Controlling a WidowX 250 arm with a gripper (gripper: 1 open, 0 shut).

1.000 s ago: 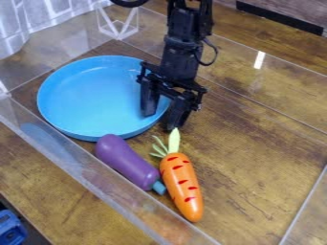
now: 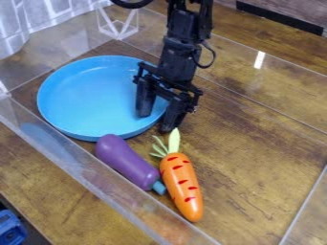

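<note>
A black robot gripper [image 2: 163,107] reaches down from the top centre to the right rim of a blue round plate [image 2: 79,96]; its dark fingers overlap the rim, and whether anything is between them is unclear. In front lie a purple eggplant toy [image 2: 125,161] and an orange carrot toy [image 2: 181,182] with a pale green top, just below the gripper.
Bare wooden table [image 2: 255,144] fills the right side. A transparent wall edge runs along the lower left, and a small blue object [image 2: 8,228] sits at the bottom left corner.
The arm's upper part has shifted very slightly; the toys and plate stay where they were.
</note>
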